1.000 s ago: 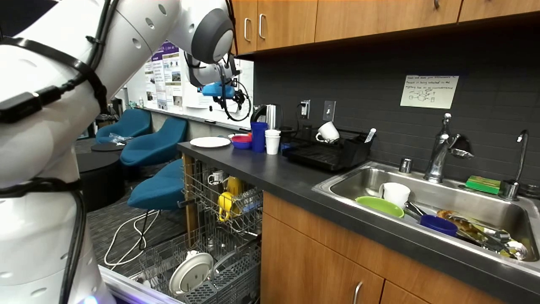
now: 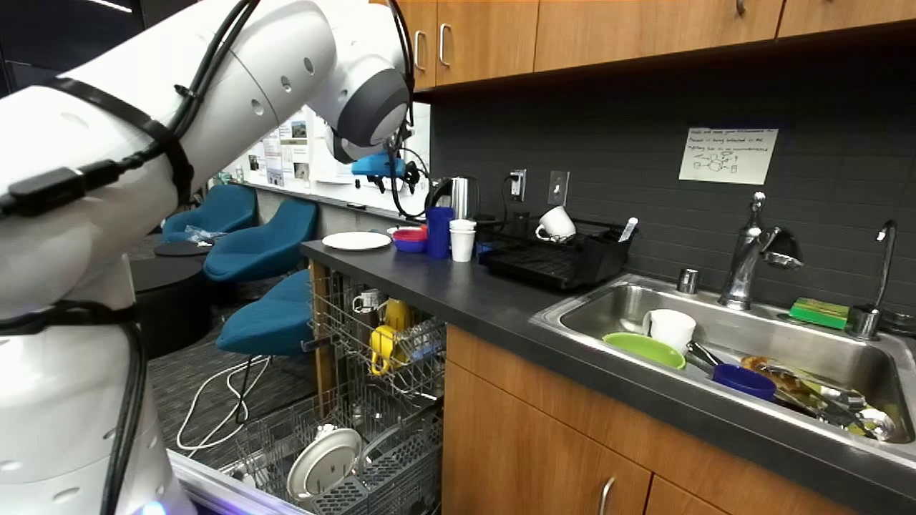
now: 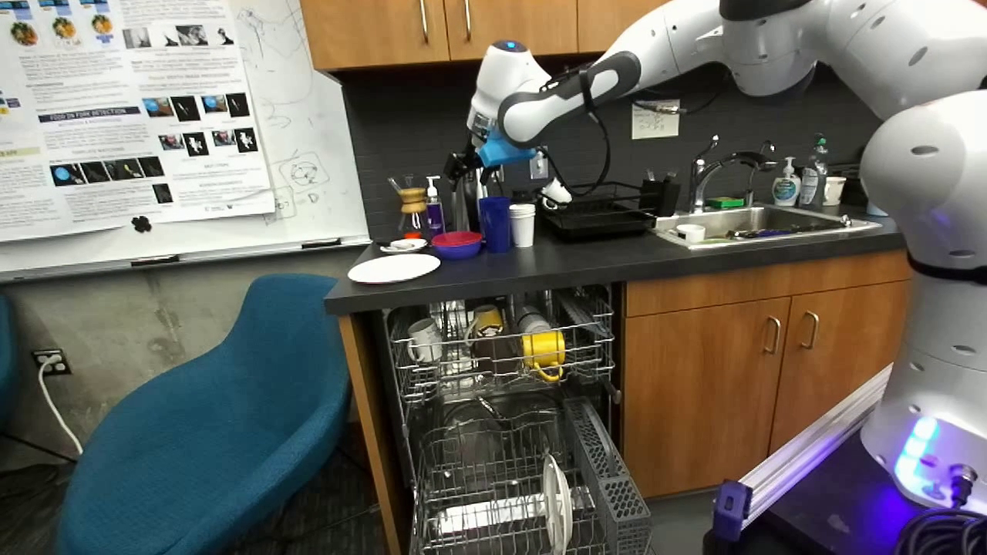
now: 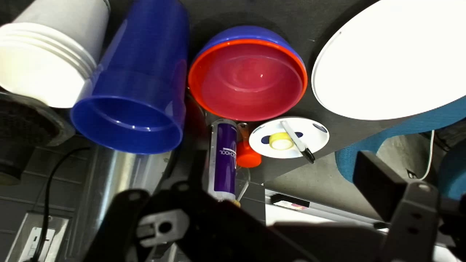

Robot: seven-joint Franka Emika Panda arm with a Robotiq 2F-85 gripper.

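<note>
My gripper is open with nothing between its fingers. In exterior view 2 the gripper [image 3: 459, 166] hangs over the counter's left end, above the tableware and clear of it. Below it, a red bowl [image 4: 249, 83] is nested in a blue bowl [image 4: 251, 32]. A tall blue cup [image 4: 135, 83] stands beside them, with stacked white cups [image 4: 48, 52] on its other side. The white plate [image 3: 395, 268] lies near the counter's end. A small white dish [image 4: 264, 131] bears a yellow roll and a marker.
A purple-labelled bottle [image 4: 225, 157] and a kettle [image 2: 464, 196] stand behind the cups. The dish rack [image 2: 549, 262] holds a white mug [image 2: 558, 223]. Below the counter, the dishwasher's racks hold mugs, including a yellow mug [image 3: 544, 350], and plates. Dishes lie in the sink [image 2: 592, 309].
The tableware has not moved.
</note>
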